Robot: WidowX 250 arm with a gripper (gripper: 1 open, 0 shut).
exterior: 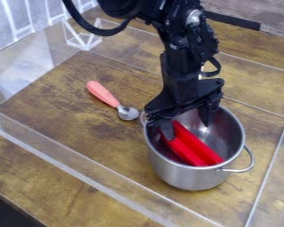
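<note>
My black gripper [183, 117] reaches down into a steel pot [198, 177] on the right of the wooden table, its fingers spread around the upper part of a red object [197, 151] lying inside. Whether the fingertips touch it is hard to tell, as the gripper hides that end. A pink-handled utensil [104, 96] with a metal head lies on the table to the left of the pot.
A flat white strip lies on the table behind the gripper, mostly hidden. The left and front of the table [61, 160] are clear. A white wire item sits at the top left edge.
</note>
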